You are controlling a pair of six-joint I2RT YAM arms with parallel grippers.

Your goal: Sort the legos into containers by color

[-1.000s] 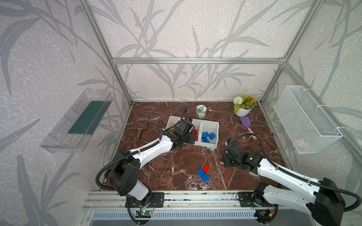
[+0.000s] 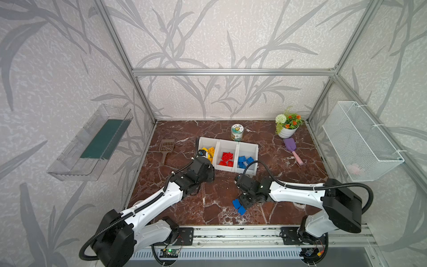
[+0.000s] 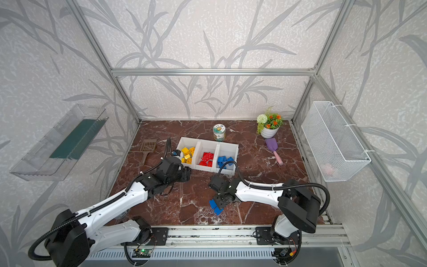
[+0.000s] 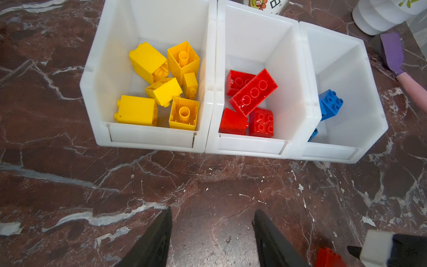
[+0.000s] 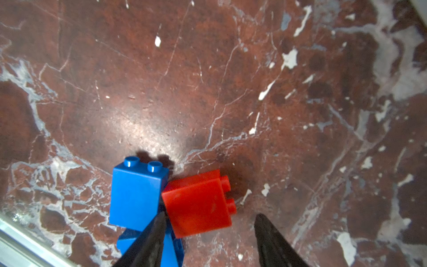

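Observation:
In the right wrist view a red brick point(image 5: 198, 207) lies on its side on the table, touching a blue brick point(image 5: 137, 193); a second blue brick point(image 5: 166, 249) is partly hidden below them. My right gripper is open above the red brick, its fingers spread to either side and nothing held. My left gripper stands part open over bare table in front of the containers, with nothing between its fingers. Yellow bricks point(image 4: 137, 110) fill the left container point(image 4: 149, 135), red bricks point(image 4: 253, 92) the middle container point(image 4: 251, 144), blue bricks point(image 4: 330, 104) the right container point(image 4: 329, 151).
Behind the containers stands a tin point(image 2: 237, 132). A flower pot point(image 2: 288, 132) and a purple scoop point(image 2: 290, 144) are at the back right, a slotted scoop point(image 2: 166, 146) at the left. The table between the arms is clear except for a few loose bricks.
My right arm has swung left, its gripper coming over the red brick, which it now hides from above. The left arm has drawn back leftward from the middle container.

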